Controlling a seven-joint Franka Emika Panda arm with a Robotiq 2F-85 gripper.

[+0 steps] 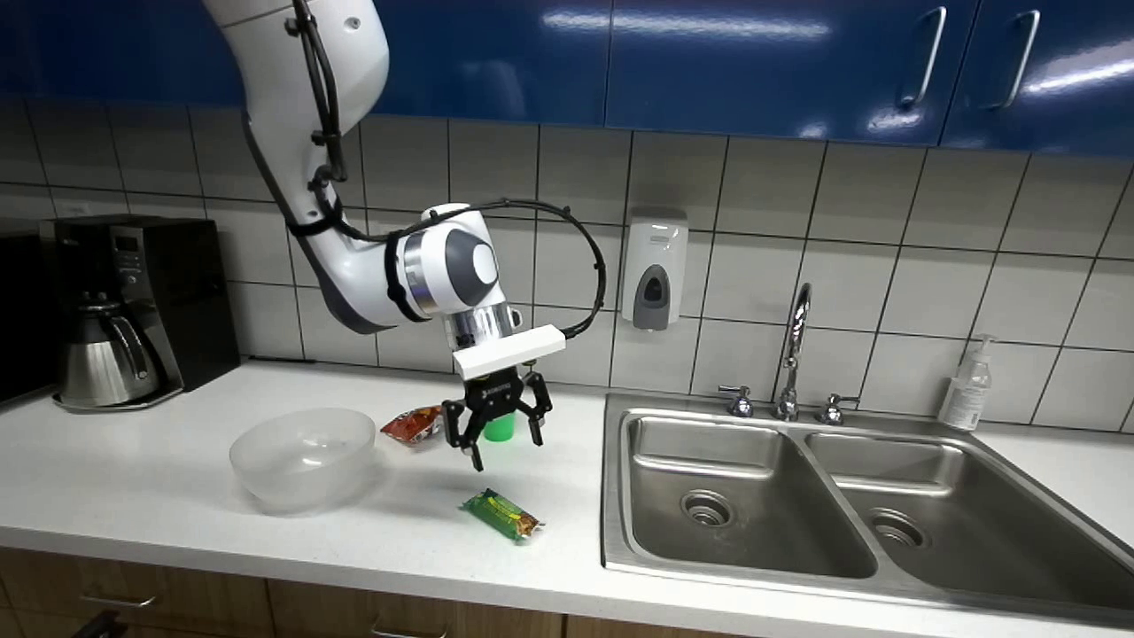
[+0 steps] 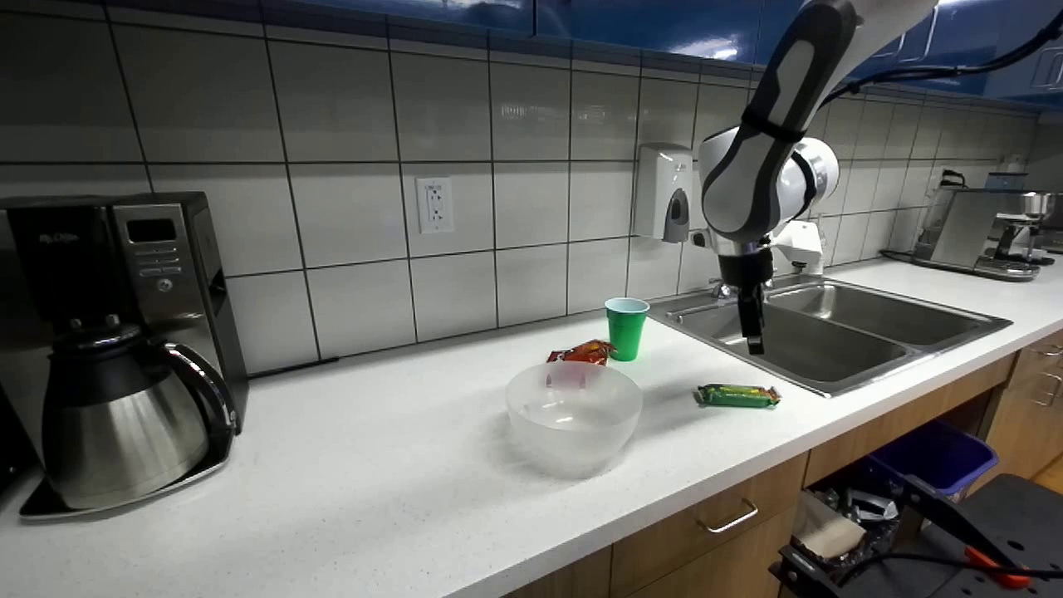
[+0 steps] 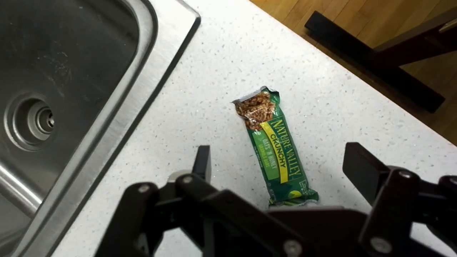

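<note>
A green granola bar (image 3: 276, 147) lies flat on the white counter, its wrapper reading Nature Valley. My gripper (image 1: 506, 452) hangs above it with fingers wide apart and nothing between them. From the wrist, the bar appears between the two fingers, its near end partly covered by the gripper body. In the second exterior view the gripper (image 2: 752, 349) stays clear of the bar (image 2: 737, 395), with a gap of air below the fingertips.
A frosted bowl (image 2: 575, 419) stands left of the bar. Behind it are a red snack packet (image 2: 583, 353) and a green cup (image 2: 625, 329). The metal sink (image 1: 618, 500) borders the right side; the counter's front edge is close to the bar.
</note>
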